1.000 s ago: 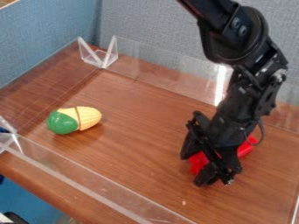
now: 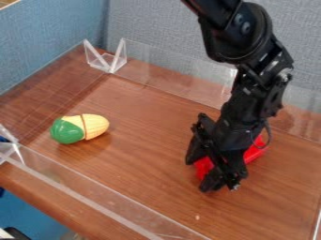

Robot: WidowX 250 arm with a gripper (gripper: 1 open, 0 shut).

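My black gripper (image 2: 207, 159) reaches down from the top right to the wooden surface, shut around a red object (image 2: 249, 152) that lies at the right of the work area. The fingers hide much of the red object, so its shape is unclear. A toy corn cob (image 2: 90, 126), yellow with a green husk, lies on the left part of the surface, well apart from the gripper.
Clear plastic walls edge the wooden surface (image 2: 138, 187), with clear brackets (image 2: 105, 58) at the back left. The middle and front of the surface are clear.
The arm and gripper have shifted slightly left and up over the last second, still at the red object. The corn has not moved.
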